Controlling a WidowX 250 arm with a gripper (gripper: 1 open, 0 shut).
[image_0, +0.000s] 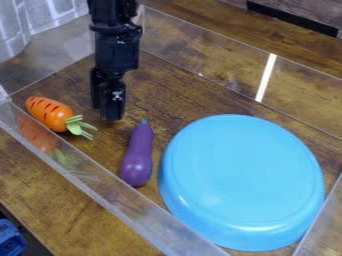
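Note:
The black gripper (110, 96) hangs low over the wooden floor of the clear-walled enclosure, at the upper left, behind a toy carrot and an eggplant. Its fingers point down; whether they are open or shut is hard to make out. The orange carrot (51, 114) with green leaves lies at the left, beside the clear wall. A purple eggplant (136, 158) lies at the centre, in front of and a little right of the gripper. A large light blue upturned dish or disc (241, 180) fills the lower right.
Clear plastic walls surround the scene. The wooden surface (201, 85) behind the blue disc is bare. A blue object (8, 238) lies outside the wall at the bottom left.

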